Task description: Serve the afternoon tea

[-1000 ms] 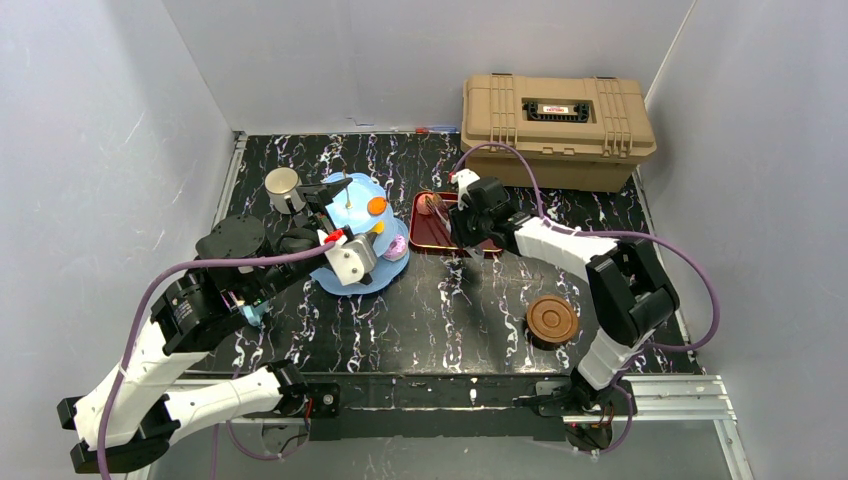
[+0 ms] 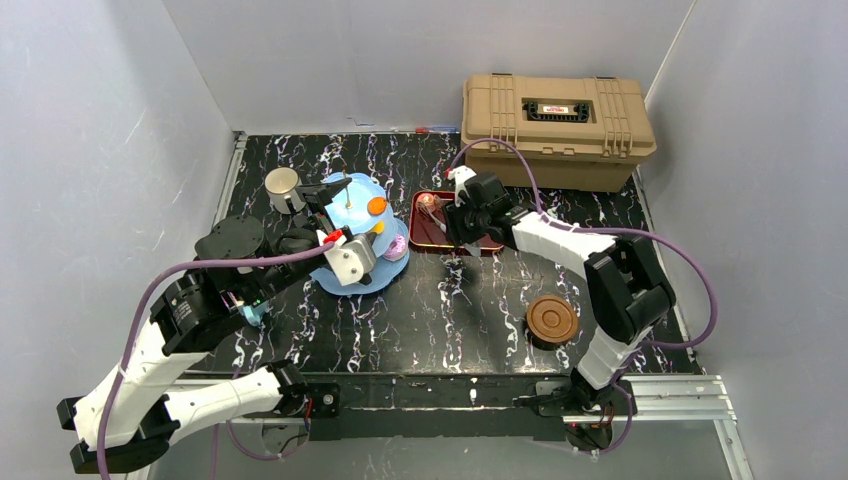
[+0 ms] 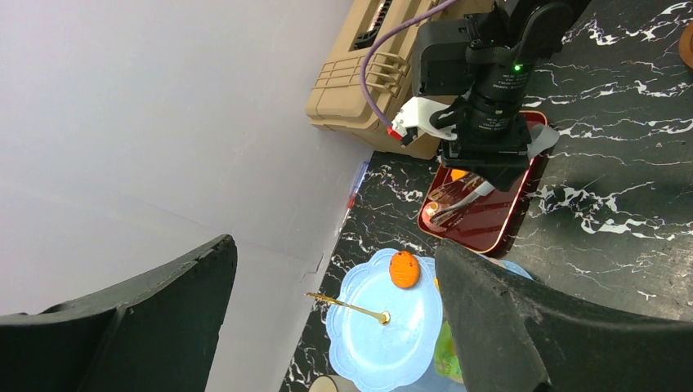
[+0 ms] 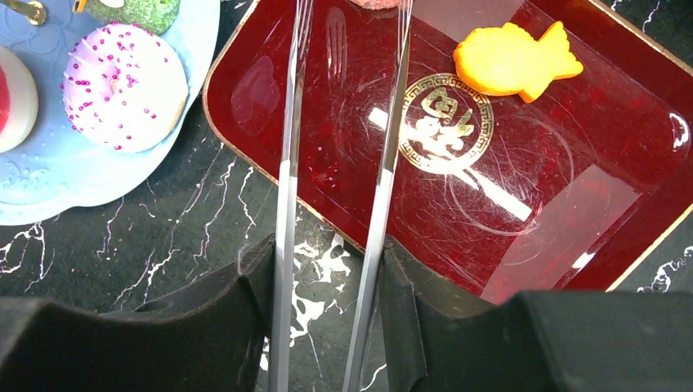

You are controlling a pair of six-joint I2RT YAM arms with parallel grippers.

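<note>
My right gripper is shut on a pair of metal tongs (image 4: 288, 167), whose arms stand apart over the red tray (image 4: 339, 188). The tong tips reach a pinkish round treat (image 4: 376, 3), mostly cut off at the top edge in the right wrist view; whether they grip it, I cannot tell. An orange fish-shaped treat (image 4: 494, 61) lies in the tray. The left gripper is open and empty, above the two-tier blue stand (image 3: 351, 351). That stand's upper plate carries an orange treat (image 3: 404, 271); a sprinkled pink donut (image 4: 122, 90) sits on the lower plate.
Behind the tray stands a large tan case (image 2: 560, 130). A beige cup (image 2: 283, 185) is at the back left. The brown round lid (image 2: 552, 320) rests at front right. Dark marbled table (image 2: 430, 320) is bare in the front middle.
My right gripper has shifted slightly left with the tongs over the tray. The left arm and the stand have not visibly moved.
</note>
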